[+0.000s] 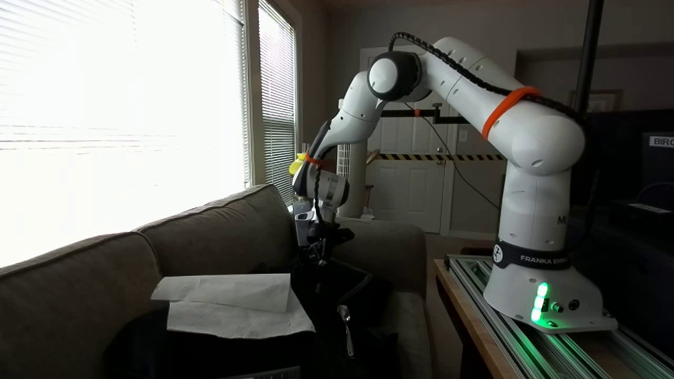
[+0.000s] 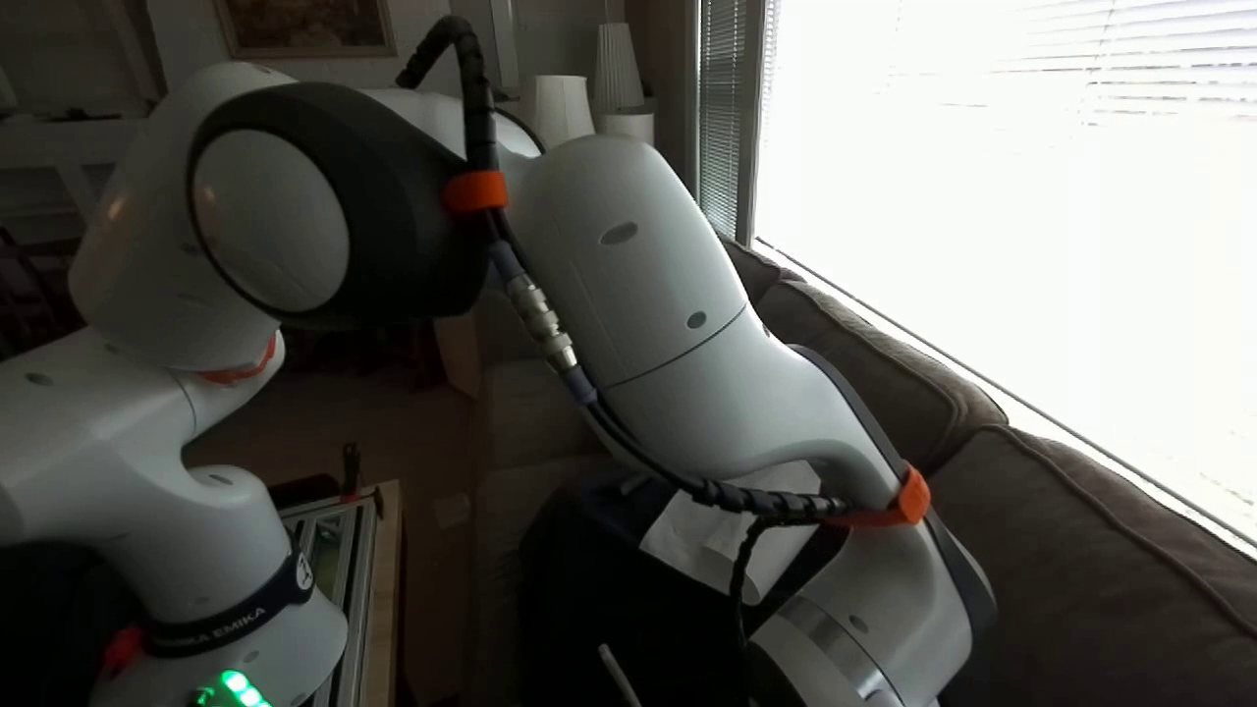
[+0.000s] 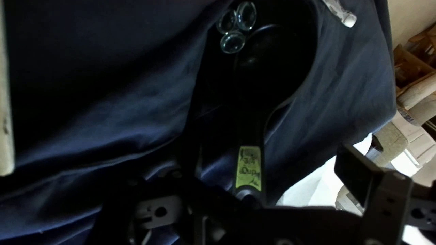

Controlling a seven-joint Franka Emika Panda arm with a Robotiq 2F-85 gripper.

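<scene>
In the wrist view, a black pan-like utensil lies on dark blue cloth, its handle marked with a yellow-green label pointing toward my gripper. Three small clear glass pieces sit at the upper left of its bowl. My fingers stand wide open, one finger on either side of the handle; whether they touch it is too dark to tell. From exterior view 1, the gripper hangs low over the dark cloth at the sofa's far end. Exterior view 2 does not show it.
White paper covers the near part of the sofa seat. A metal spoon lies on dark cloth to its right. The sofa backrest rises close to the left of the gripper, and the armrest bounds the far end.
</scene>
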